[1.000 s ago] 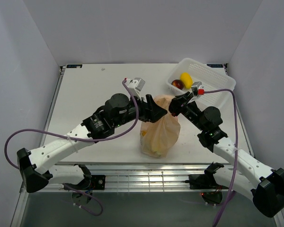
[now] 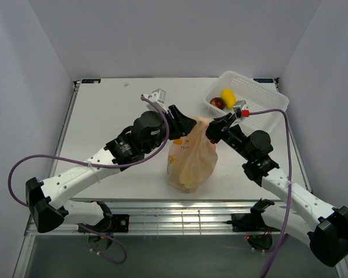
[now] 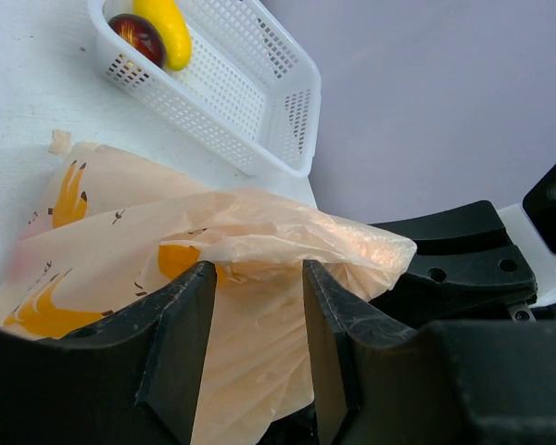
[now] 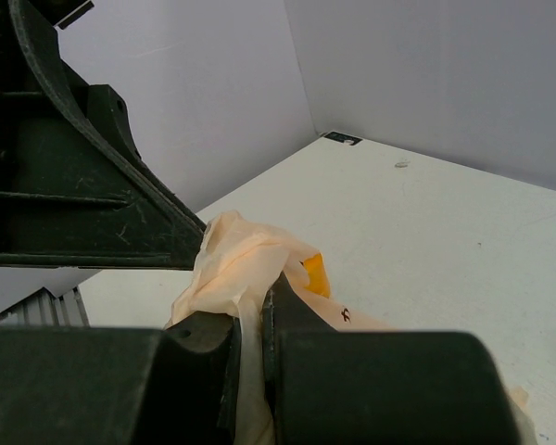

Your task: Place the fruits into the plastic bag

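Note:
A pale peach plastic bag (image 2: 191, 162) with orange printed patches hangs at the table's front middle, a pale yellow shape showing low inside it. My right gripper (image 2: 213, 133) is shut on the bag's top, which is bunched between its fingers in the right wrist view. My left gripper is at the bag's upper left, fingers apart, with the bag's crumpled top behind them. A yellow fruit (image 2: 228, 97) and a dark red fruit (image 2: 217, 103) lie in a white basket (image 3: 204, 116) behind the bag.
The basket stands at the back right of the table, close to the grippers. The table's left side is clear. Walls border the back and both sides, and the front edge lies just below the bag.
My left gripper has moved back and a little leftward along the bag's top. The bag has shifted slightly left since a second ago. The right arm looks still.

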